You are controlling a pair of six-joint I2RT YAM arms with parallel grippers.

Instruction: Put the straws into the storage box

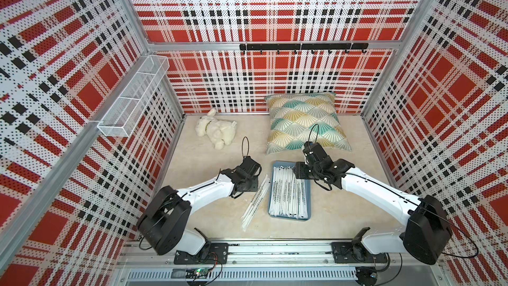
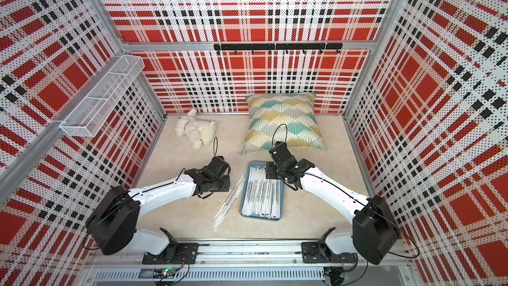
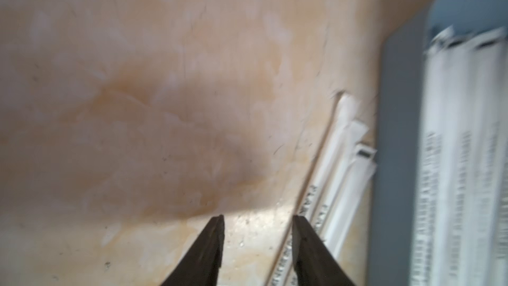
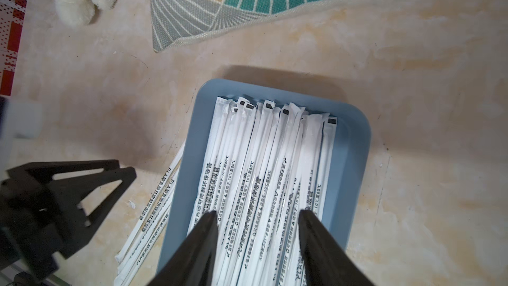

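Observation:
The blue-grey storage box [image 4: 349,180] holds a full row of white paper-wrapped straws [image 4: 264,180], lying lengthwise. Just left of it, several more wrapped straws [image 1: 254,206] lie slanted on the table, their upper ends close to the box wall in the left wrist view. My left gripper is open above the table; its right finger overlaps the loose straws in that view, and nothing is held. My right gripper is over the box's straws with its fingers apart and nothing visibly gripped. How high either hangs is hard to tell.
A patterned pillow [image 1: 304,121] lies behind the box, and a cream plush toy [image 1: 217,129] sits at the back left. A white wire basket [image 1: 135,98] hangs on the left wall. Table to the right of the box is bare.

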